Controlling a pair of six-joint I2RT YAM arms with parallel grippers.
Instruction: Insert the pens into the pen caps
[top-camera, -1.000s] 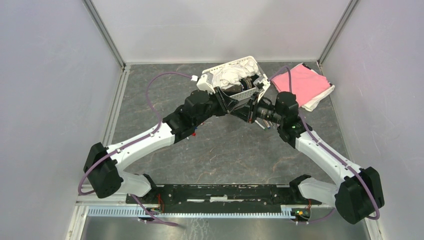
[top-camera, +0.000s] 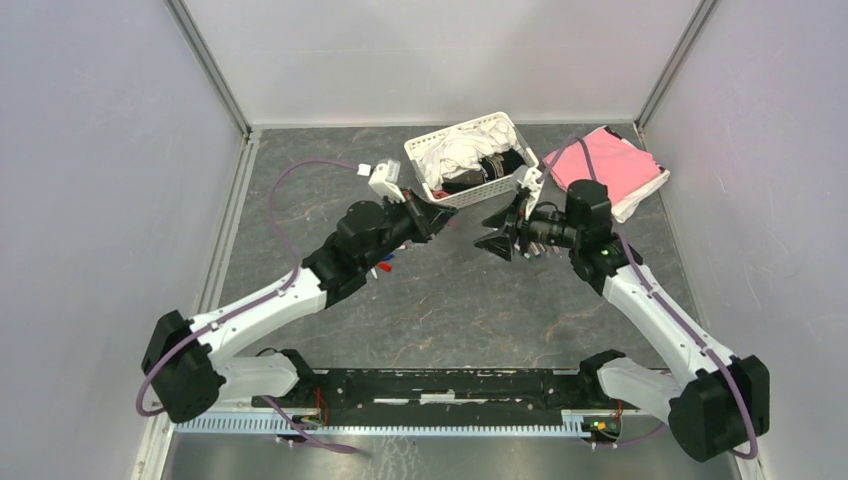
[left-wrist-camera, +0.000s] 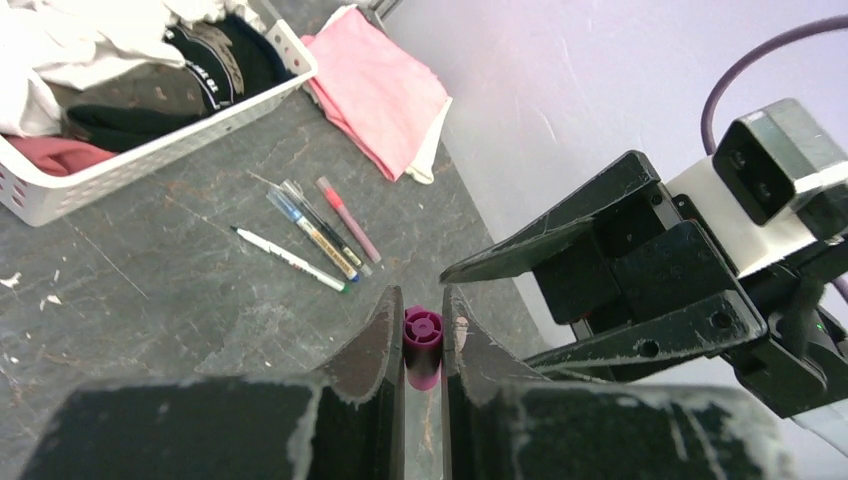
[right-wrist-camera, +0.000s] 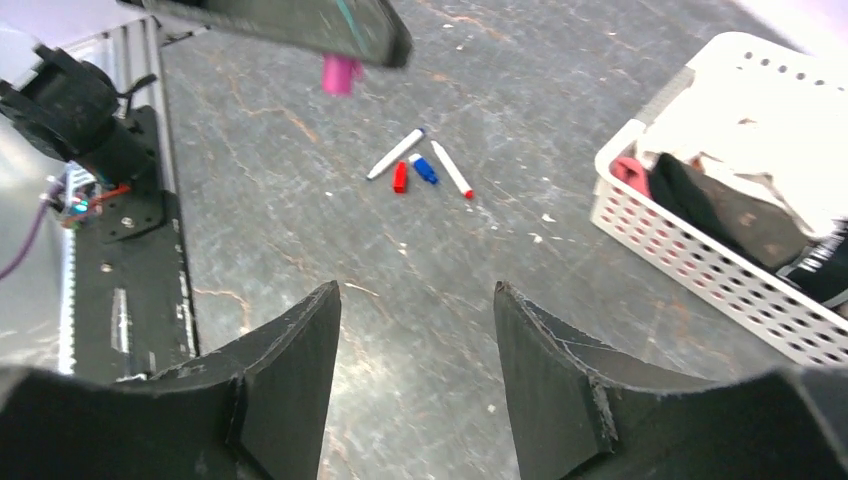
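Observation:
My left gripper is shut on a short magenta piece that looks like a pen cap; its end pokes out below a finger as a pink stub in the right wrist view. Facing it, my right gripper stands open, with bare floor showing between its fingers. On the left of the floor lie a blue-ended white pen, a red-tipped white pen, a red cap and a blue cap. A green-ended white pen, a blue pen, a dark pen and a red pen lie on the right.
A white basket filled with clothing stands at the back. Folded pink cloth lies at the back right. The grey floor in front of the grippers is clear. Both grippers hang close to each other above the middle.
Earlier the two grippers met in the middle. Now the left one has drawn back to the left with the magenta piece, and the right one has opened and stands apart from it.

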